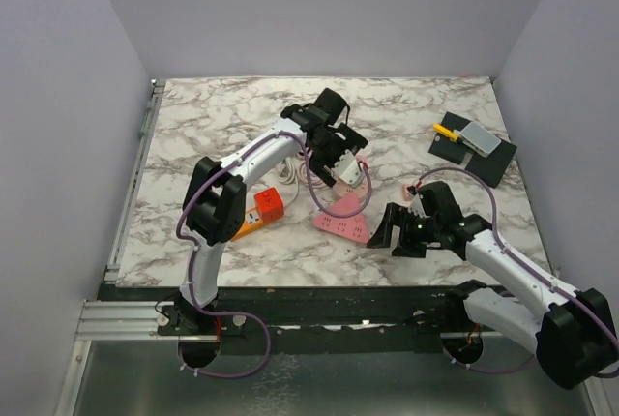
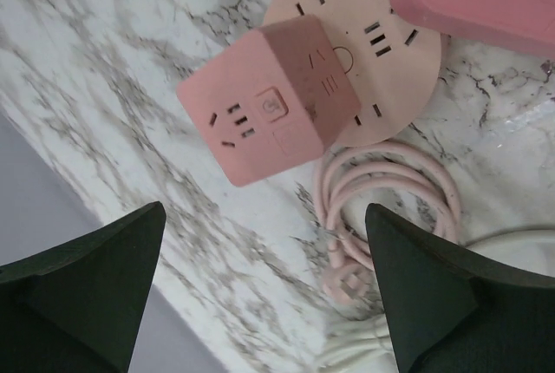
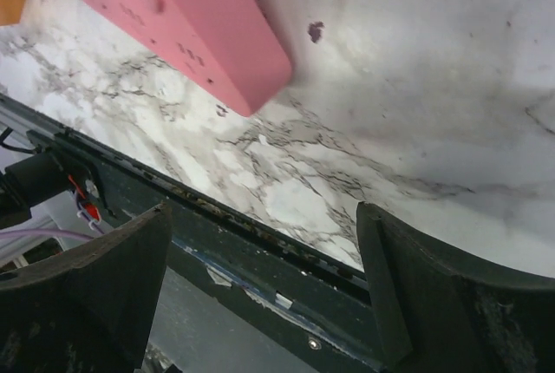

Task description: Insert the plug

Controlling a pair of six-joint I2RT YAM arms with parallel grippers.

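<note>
In the left wrist view a pink cube socket (image 2: 251, 113) sits tilted in view beside a round pink socket base (image 2: 395, 65). A coiled pink cable (image 2: 395, 169) lies below them, ending in a pink plug (image 2: 347, 282) close to one finger. My left gripper stands open above the marble table with nothing between its fingers; from the top it hides much of the cube. My right gripper is open and empty over the table, just right of the pink triangular socket block (image 1: 343, 221).
An orange strip with a red cube (image 1: 269, 205) lies left of the triangular block. Pale cables (image 1: 288, 169) are partly under the left arm. A dark mat (image 1: 471, 150) with a yellow-handled tool is at far right. The table's back is bare.
</note>
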